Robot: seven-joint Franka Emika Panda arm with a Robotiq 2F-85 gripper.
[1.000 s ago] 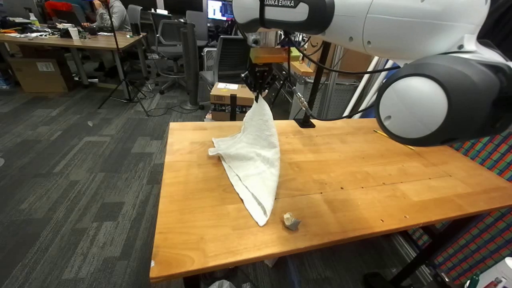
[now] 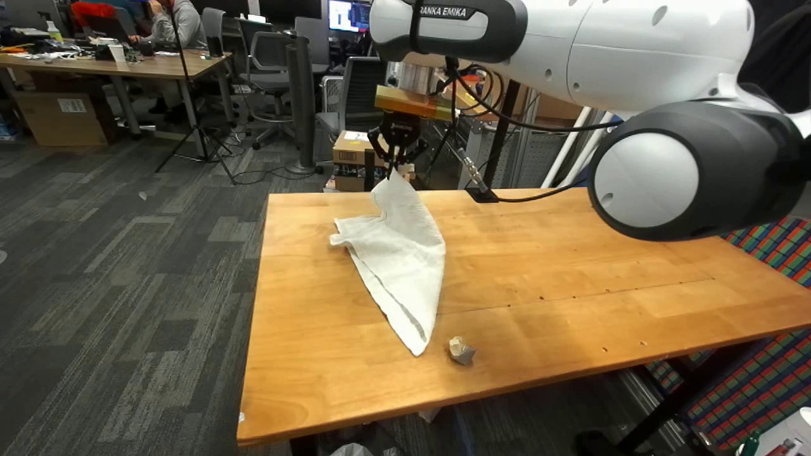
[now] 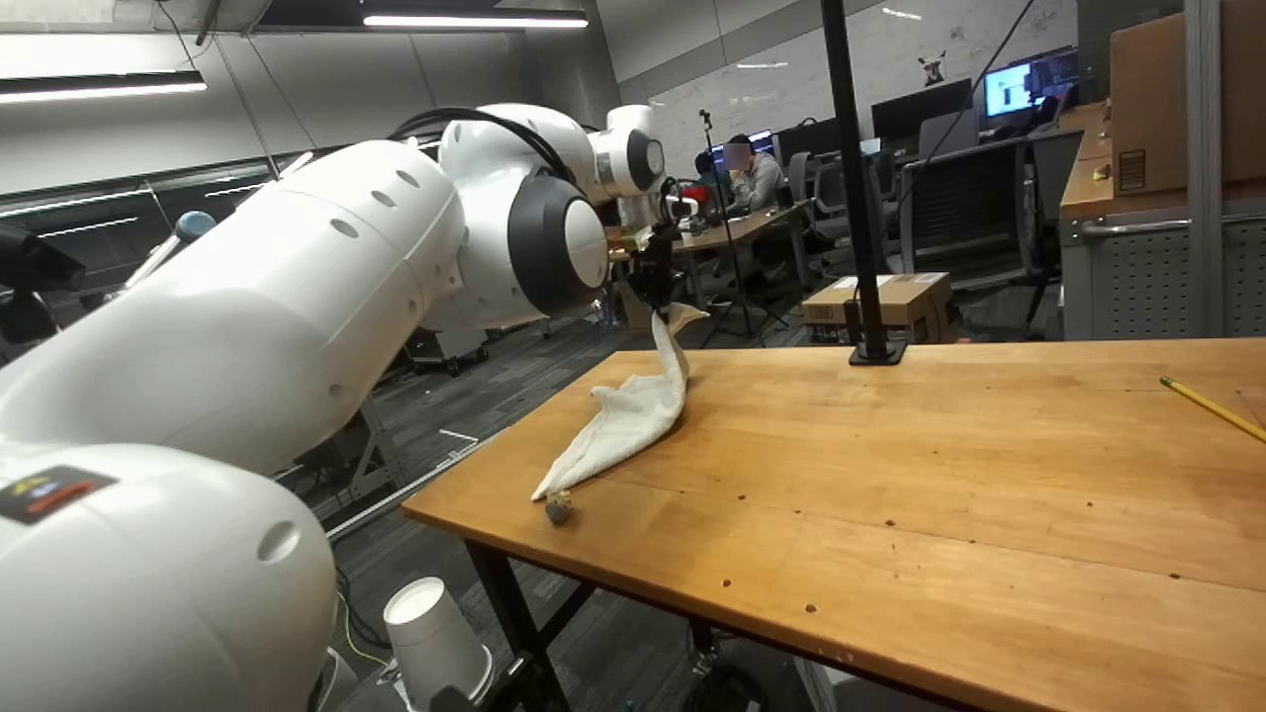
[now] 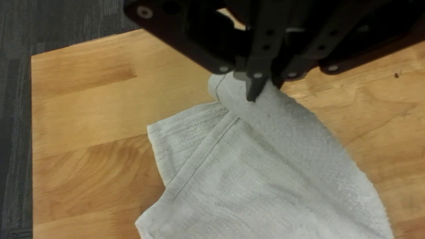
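A white cloth [image 2: 403, 258] lies folded on the wooden table, one end lifted off the surface at the far side. My gripper [image 2: 391, 168] is shut on that raised end, fingers pointing down. In the wrist view, one dark finger [image 4: 256, 88] presses against the fabric near the top of the cloth [image 4: 255, 171], and the other is mostly hidden behind it. From the second exterior side, the cloth [image 3: 629, 415] rises in a narrow strip to the gripper [image 3: 660, 307], and its long tapered part rests on the wood.
A small crumpled lump [image 2: 460, 350] sits just off the cloth's near tip. A black post [image 3: 872, 346] stands at the table's edge, and a yellow pencil [image 3: 1213, 408] lies on the wood. Most of the table beyond the cloth is bare.
In exterior view 1, my gripper has moved left and somewhat lower, carrying the cloth's raised end with it. The lower part of the cloth has hardly shifted.
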